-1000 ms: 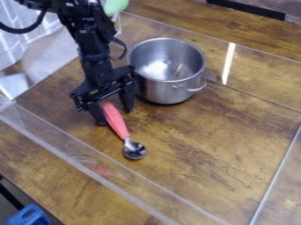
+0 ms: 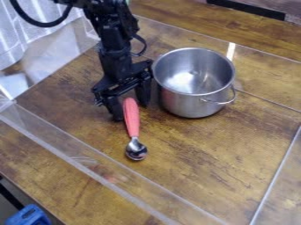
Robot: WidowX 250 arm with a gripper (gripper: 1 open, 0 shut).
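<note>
A black robot gripper (image 2: 123, 98) reaches down from the top left to the wooden table, its lower end at the pink handle of a spoon (image 2: 132, 120). The spoon's steel bowl points toward the front. Whether the fingers are closed on the handle cannot be made out. Just right of the gripper stands a steel pot (image 2: 195, 81) with side handles, very close to it or touching.
The wooden table (image 2: 235, 167) is clear at the front and right. Transparent edges or panels run along the left and front left, and a blue object (image 2: 30, 217) lies at the bottom left corner.
The pot has moved down toward the front and somewhat right. The gripper has shifted slightly right, and the spoon's handle has swung a little right, standing more vertical in the view.
</note>
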